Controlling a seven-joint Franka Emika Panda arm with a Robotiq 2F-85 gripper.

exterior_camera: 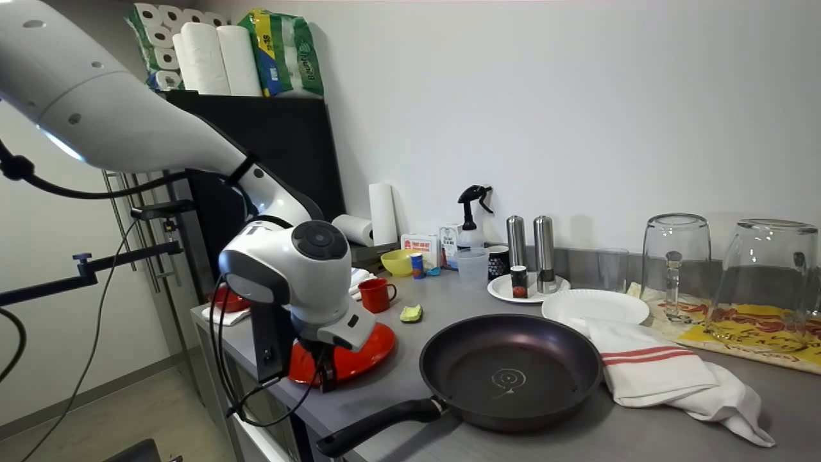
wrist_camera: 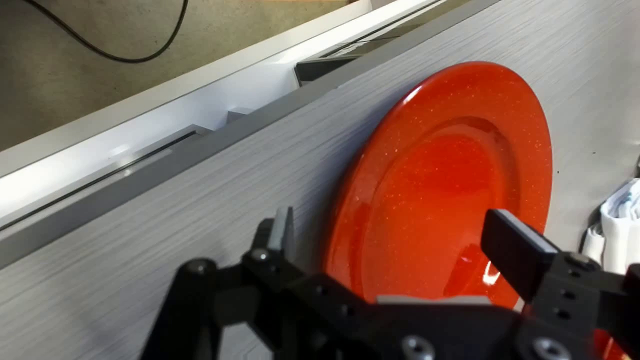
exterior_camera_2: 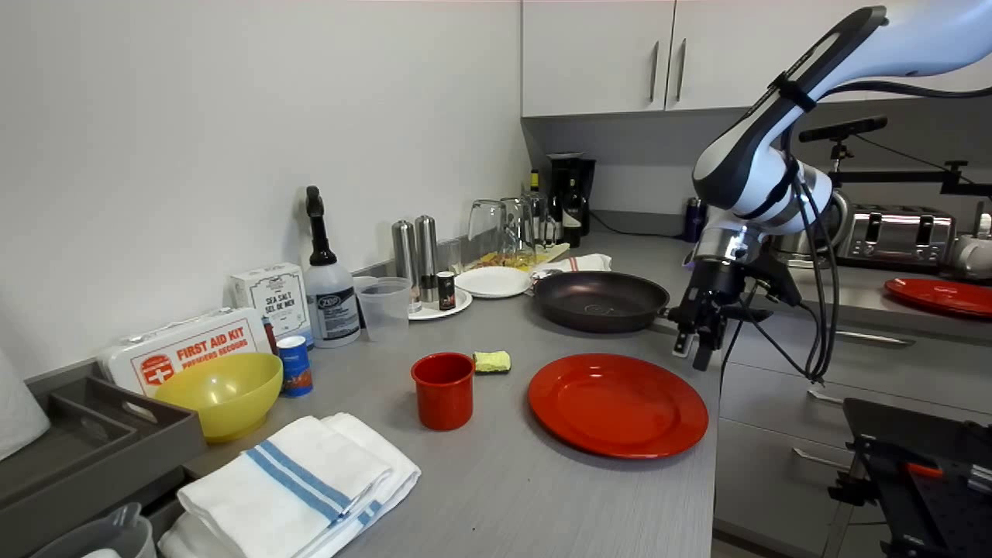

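Note:
A round red plate [exterior_camera_2: 618, 404] lies flat on the grey counter near its front edge. My gripper [exterior_camera_2: 694, 349] is open, low beside the plate's rim on the pan side. In the wrist view, one finger [wrist_camera: 282, 231] is over bare counter outside the rim, while the other finger [wrist_camera: 517, 249] appears over the plate [wrist_camera: 444, 180]. Nothing is held, and whether a fingertip touches the plate or counter cannot be told. From exterior view 1, the gripper [exterior_camera: 327, 377] partly covers the plate [exterior_camera: 373, 350].
A dark frying pan [exterior_camera: 512, 373] stands close by, its handle [exterior_camera: 385, 425] reaching over the counter edge. A red mug [exterior_camera_2: 442, 390], a yellow-green sponge [exterior_camera_2: 492, 362] and a folded towel [exterior_camera_2: 297, 483] lie farther back. Below the counter edge, a drawer [wrist_camera: 252, 90] stands open.

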